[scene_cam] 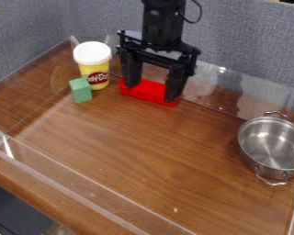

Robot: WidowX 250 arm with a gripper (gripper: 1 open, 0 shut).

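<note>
My black gripper (151,72) hangs at the back centre of the camera view, its two fingers spread apart and open, over a red block (149,93) lying on the wooden table. Left of it stand a yellow can with a white lid (93,66) and a small green block (81,90). A steel pot (268,147) with handles sits at the right. Whether the fingers touch the red block is hard to tell.
The wooden table (137,174) is clear across the front and middle. Transparent low walls run along its edges, with grey padded panels behind and to the left.
</note>
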